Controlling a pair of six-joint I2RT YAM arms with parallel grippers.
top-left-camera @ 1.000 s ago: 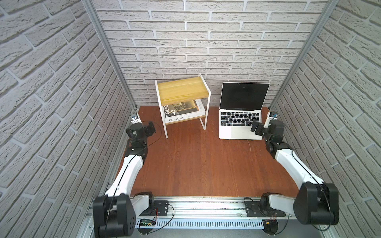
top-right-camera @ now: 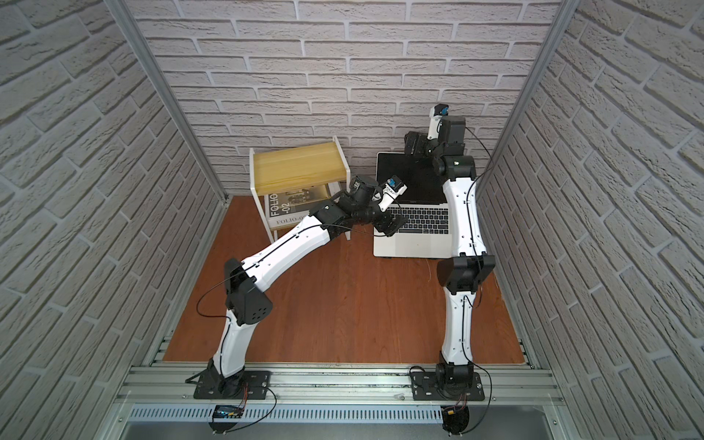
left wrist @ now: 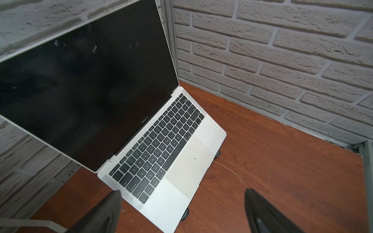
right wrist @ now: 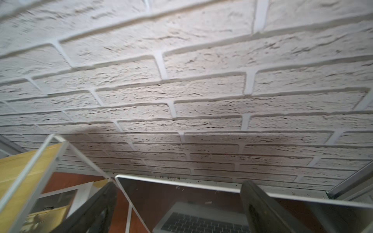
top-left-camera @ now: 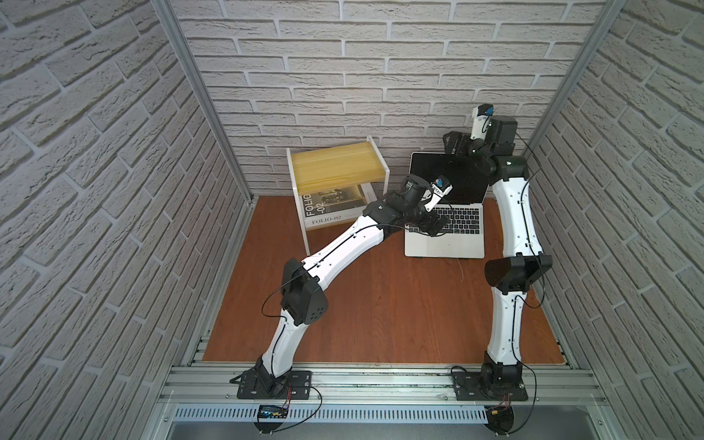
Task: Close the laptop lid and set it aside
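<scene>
The silver laptop stands open at the back right of the table, its black-screened lid (top-left-camera: 463, 189) raised and its keyboard base (top-left-camera: 458, 247) flat. My left gripper (top-left-camera: 437, 220) appears over the left part of the keyboard; in the left wrist view its fingers (left wrist: 104, 212) are spread, with nothing held. At the lid's upper edge my right gripper (top-left-camera: 454, 142) is open. The right wrist view has the lid (right wrist: 178, 196) extending below and behind the spread fingers (right wrist: 259, 209); contact cannot be told. My grippers hide parts of the laptop from above.
Left of the laptop stands a white-framed wooden shelf (top-left-camera: 333, 167), a FOLIO-02 box (top-left-camera: 333, 205) on its lower level. The brick wall (right wrist: 202, 93) rises close behind the lid. The table's front and middle (top-left-camera: 396, 315) are clear.
From the left side, my left gripper has swung past the shelf to the keyboard. My right gripper has moved from the base's right edge up to the lid's top. The laptop looks unmoved.
</scene>
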